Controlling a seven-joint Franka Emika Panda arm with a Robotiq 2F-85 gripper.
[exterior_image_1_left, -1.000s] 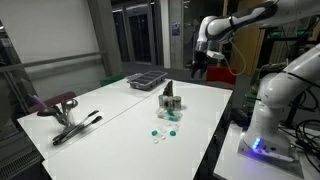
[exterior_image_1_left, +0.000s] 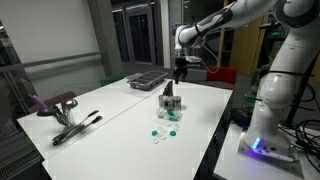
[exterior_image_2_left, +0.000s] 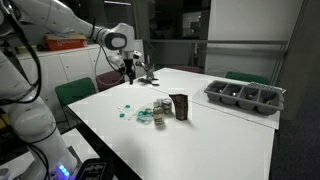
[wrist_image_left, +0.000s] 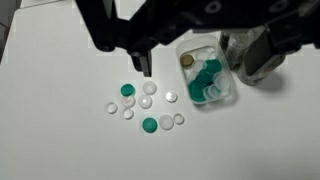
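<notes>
In the wrist view, a clear rectangular container (wrist_image_left: 184, 82) holds several teal and clear lids and a brownish one. Loose on the white table beside it lie a teal lid (wrist_image_left: 150, 125), another teal lid (wrist_image_left: 127, 90) and several small whitish lids, one a white lid (wrist_image_left: 171, 97). Above the table, my gripper (exterior_image_1_left: 180, 73) hangs behind and to the right of the jars in exterior view 1. Its dark fingers (wrist_image_left: 142, 52) are spread wide in the wrist view, nothing between them. The gripper is open and apart from everything on the table.
Several jars (exterior_image_2_left: 159, 118) and a dark brown bag (exterior_image_2_left: 181, 107) stand near the container. A grey compartment tray (exterior_image_2_left: 245, 97) sits at the table's far side. Utensils in a dark holder (exterior_image_1_left: 68, 110) and black tongs (exterior_image_1_left: 77, 130) occupy the left end. The near table is mostly bare.
The arm has swung left in exterior view 1, bringing the gripper inward and lower, closer to the jars. Objects on the table look unmoved.
</notes>
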